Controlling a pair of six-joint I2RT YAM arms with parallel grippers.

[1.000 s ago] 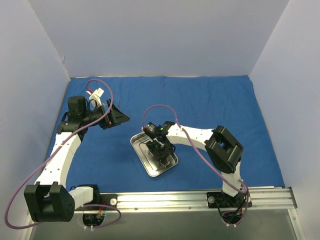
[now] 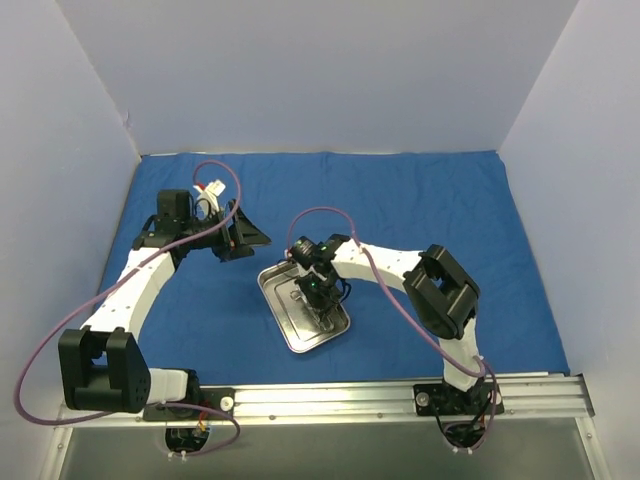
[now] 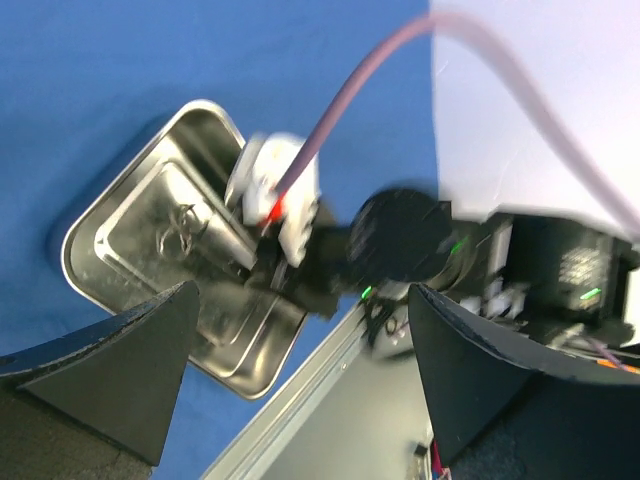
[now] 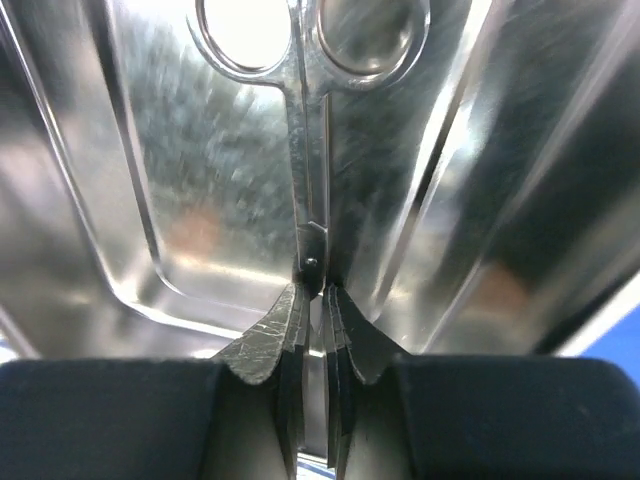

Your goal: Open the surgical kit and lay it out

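Note:
A shallow metal tray [image 2: 283,327] lies tilted on the blue cloth, partly hidden under my right arm. Inside it, metal scissors [image 4: 308,160] show in the right wrist view, ring handles at the top and blades running down toward me. My right gripper is low in the tray, its fingertips close together on either side of the blades just below the pivot; whether they press on them is unclear. My left gripper [image 2: 257,246] hangs open and empty, up and left of the tray. In the left wrist view, the same scissors lie in the tray.
Blue cloth [image 2: 440,200] is bare at the back and right. A metal rail [image 2: 320,400] runs along the front edge, and grey walls [image 2: 320,80] stand behind and at the sides. Purple cables loop over both arms.
My left arm has moved a little to the right, toward the tray. The right gripper stays over the tray with small shifts. The tray has slid slightly to the left.

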